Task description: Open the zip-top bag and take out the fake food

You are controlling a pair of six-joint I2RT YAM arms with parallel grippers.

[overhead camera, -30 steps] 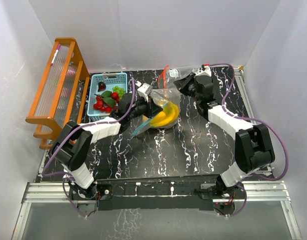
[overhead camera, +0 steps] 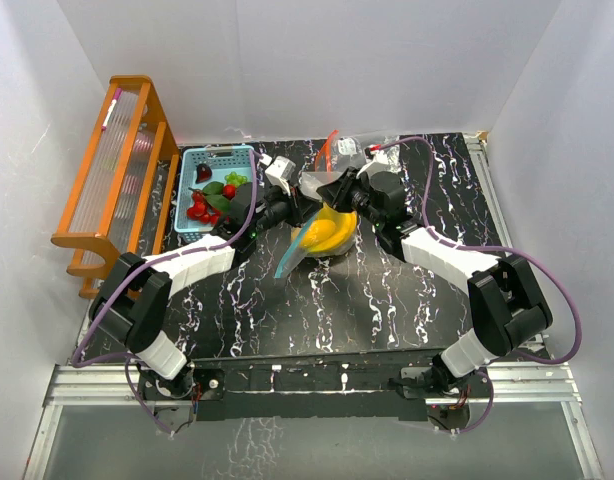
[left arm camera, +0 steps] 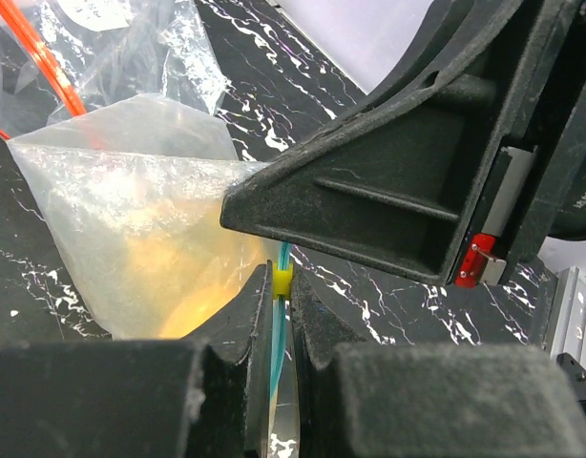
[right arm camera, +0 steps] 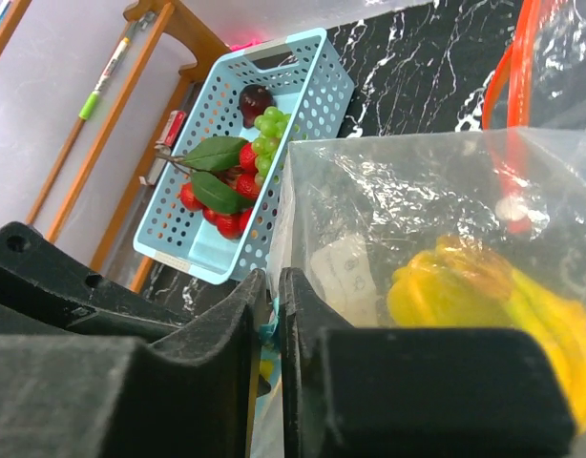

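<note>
The clear zip top bag [overhead camera: 312,240] with a blue zip strip [overhead camera: 294,252] stands at mid-table, yellow fake food [overhead camera: 332,232] inside it. In the left wrist view, my left gripper is shut on the zip strip, the yellow slider [left arm camera: 282,279] at its fingertips. From the other side my right gripper is shut on the bag's edge, a bit of teal strip [right arm camera: 267,330] showing between its fingers. The two grippers are close together at the bag's top, and one right finger [left arm camera: 369,181] reaches over the bag in the left wrist view.
At the back left stands a light blue basket [overhead camera: 215,158] holding fake fruit. A wooden rack [overhead camera: 117,170] is left of it. Another clear bag with an orange strip [overhead camera: 325,152] lies behind. The table's front and right are bare.
My right gripper has come left and down from behind the bag to its top edge, beside the left one, and taken hold there. The left gripper has shifted slightly with the zip strip.
</note>
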